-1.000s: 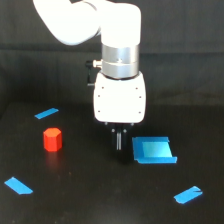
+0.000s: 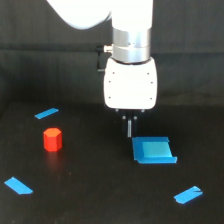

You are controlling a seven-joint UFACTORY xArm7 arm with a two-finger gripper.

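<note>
A red block (image 2: 52, 139) with an angular outline stands on the dark table at the left. At right of centre lies a light blue square (image 2: 157, 149) bordered by blue tape. My gripper (image 2: 129, 132), under its white housing, points down just left of this square, well to the right of the red block. The fingers are small and dark against the black background, so their spacing is unclear. Nothing visible hangs from them.
Blue tape strips mark the table: one at the back left (image 2: 46, 113), one at the front left (image 2: 18, 186) and one at the front right (image 2: 188, 195). Bare table spans the front middle, and a dark curtain (image 2: 50, 65) hangs behind.
My gripper has shifted right and slightly up in the view, coming closer to the blue square. The red block and the tape have stayed put.
</note>
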